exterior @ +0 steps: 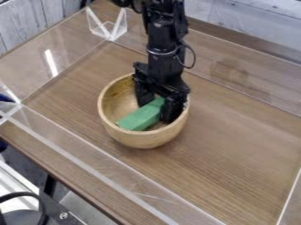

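A green rectangular object (137, 118) lies tilted inside a round light wooden bowl (118, 127) on the brown table. The black gripper (160, 98) reaches down from the top of the view into the right rear of the bowl, over the upper end of the green object, which it partly hides. Its fingers are dark and overlap, so whether they touch the object is unclear. The view does not clearly show the fingers.
The brown tabletop (230, 149) is clear on the right and front. A small white wire-like item (107, 26) stands at the back left. Cables lie beyond the table's left edge at bottom left.
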